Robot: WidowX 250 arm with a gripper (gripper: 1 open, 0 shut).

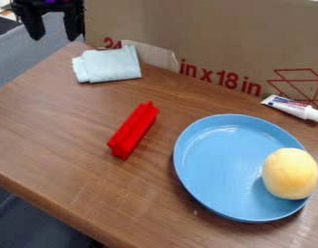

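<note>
My gripper (pixel 53 27) is at the top left, open and partly cut off by the frame's top edge, above the left end of the table's back. A folded pale blue cloth (pixel 108 65) lies on the table below and right of it. A red oblong object (pixel 133 130) lies near the middle. A blue plate (pixel 220 165) on the right holds a pale yellow round object (pixel 290 174).
A toothpaste tube (pixel 291 107) lies at the back right, before a cardboard box (pixel 213 39) with red print. The left and front of the wooden table (pixel 71 131) are clear.
</note>
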